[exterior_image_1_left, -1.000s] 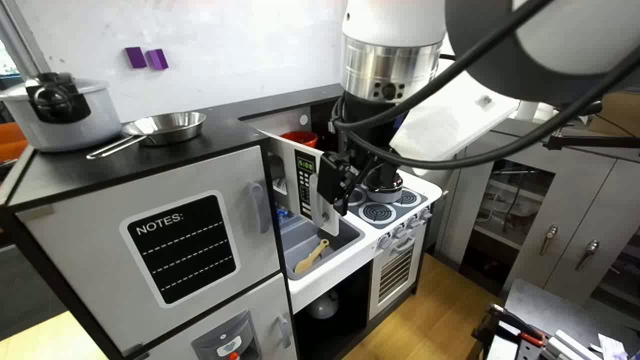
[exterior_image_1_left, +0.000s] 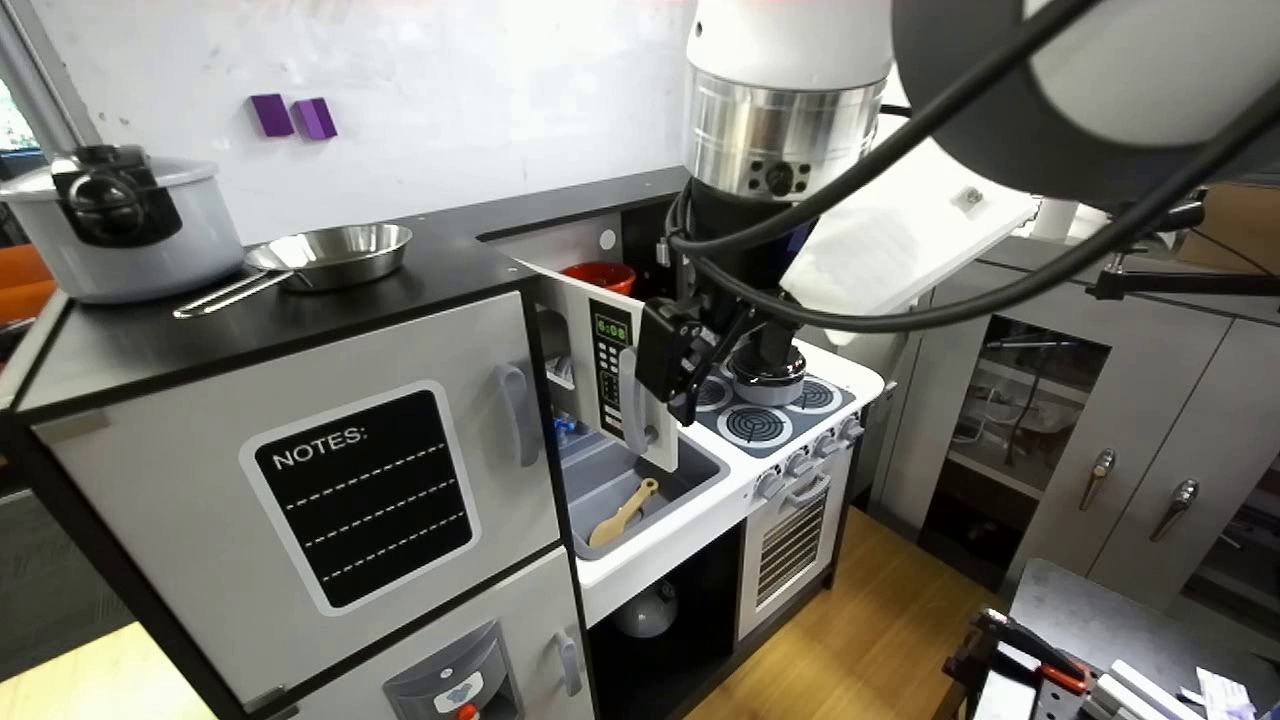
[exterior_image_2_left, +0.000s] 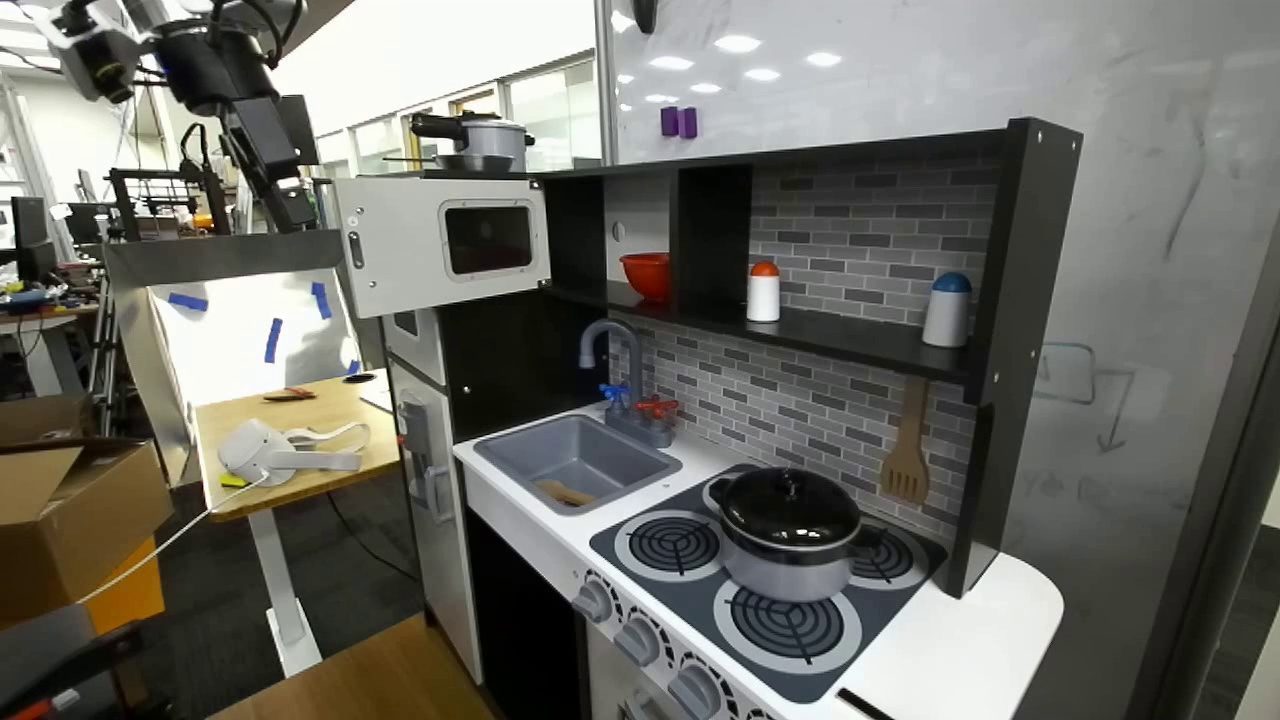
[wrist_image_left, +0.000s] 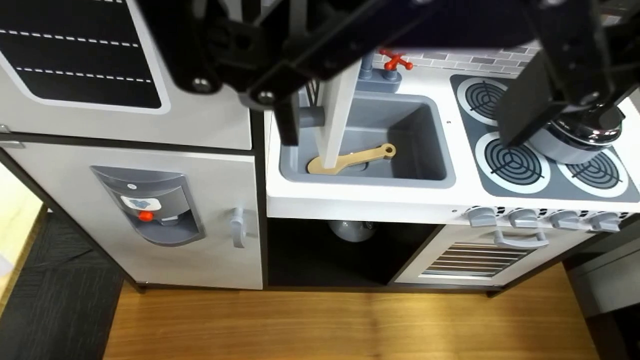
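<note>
The white toy microwave door (exterior_image_1_left: 618, 372), with its black keypad panel and grey handle (exterior_image_1_left: 631, 402), stands swung out over the sink. My gripper is open around the door's free edge. One finger (wrist_image_left: 286, 120) lies beside the grey handle on the door's front side. The other finger (wrist_image_left: 528, 102) is well apart, over the stove side. In the wrist view the door's edge (wrist_image_left: 337, 114) runs between them, nearer the handle-side finger. Whether that finger touches the handle, I cannot tell. Exterior view 2 shows the door's inner face (exterior_image_2_left: 408, 264) with its dark window.
A wooden utensil (wrist_image_left: 354, 160) lies in the grey sink (wrist_image_left: 444, 174) below. A lidded pot (exterior_image_2_left: 786, 534) sits on the stove. The red bowl (exterior_image_2_left: 645, 276) stands on the shelf. A steel pan (exterior_image_1_left: 336, 258) and a pressure cooker (exterior_image_1_left: 156, 240) rest on the top.
My gripper has shifted very slightly at the door's edge. The door looks unmoved.
</note>
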